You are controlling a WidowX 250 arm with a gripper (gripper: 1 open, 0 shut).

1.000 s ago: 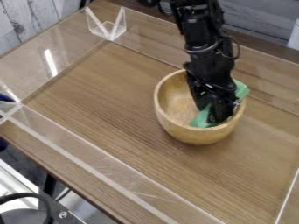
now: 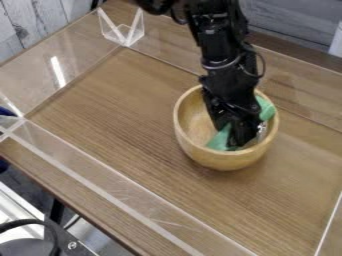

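Note:
A black robot arm reaches down from the top of the view to my gripper (image 2: 235, 128), which is inside a light wooden bowl (image 2: 198, 142) right of centre. A teal-green object (image 2: 218, 140) shows in the bowl around the dark fingers, with part of it up at the right rim. The gripper appears closed on this green object, though the fingertips are partly hidden by the dark housing and the bowl.
The wooden table (image 2: 107, 170) is clear to the left and in front of the bowl. Clear tape runs along the left and right edges. A black cable (image 2: 30, 222) lies at the lower left, off the table's edge.
The gripper has shifted slightly down and left within the bowl. The green object shows more on the lower left side of the fingers, and the bowl sits slightly lower in view.

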